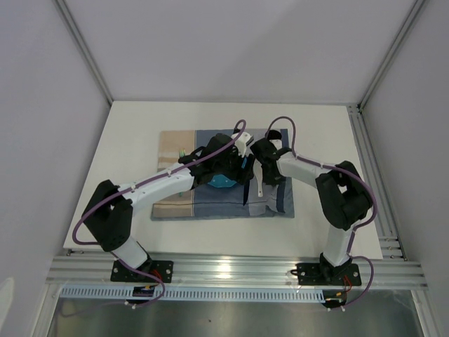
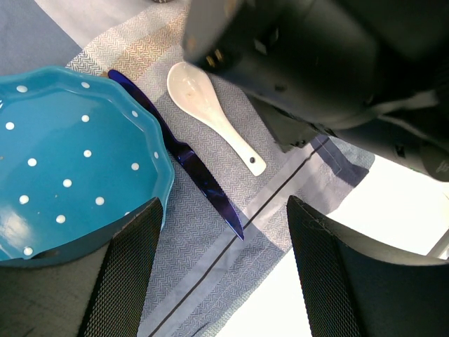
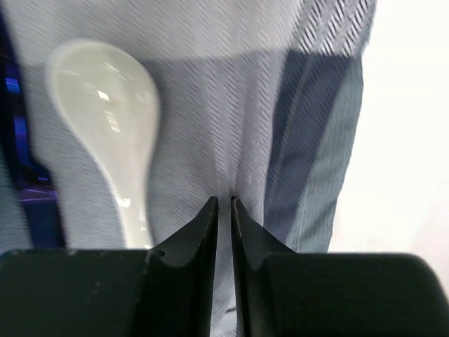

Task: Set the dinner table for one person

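Observation:
A blue dotted plate [image 2: 70,161] lies on the striped cloth [image 1: 168,203]. Right of it lie a dark blue knife [image 2: 203,179] and a white spoon [image 2: 217,123]. My left gripper hangs over the plate and knife, open, with nothing between its fingers. My right gripper is low over the cloth beside the spoon [image 3: 105,105], right of it in its wrist view, fingertips close together; nothing shows between them. The cloth is rumpled at that side.
Bare white table [image 1: 316,232] surrounds the cloth. Both arms meet over the cloth's middle and right, with the right gripper's housing close to the right of the left gripper.

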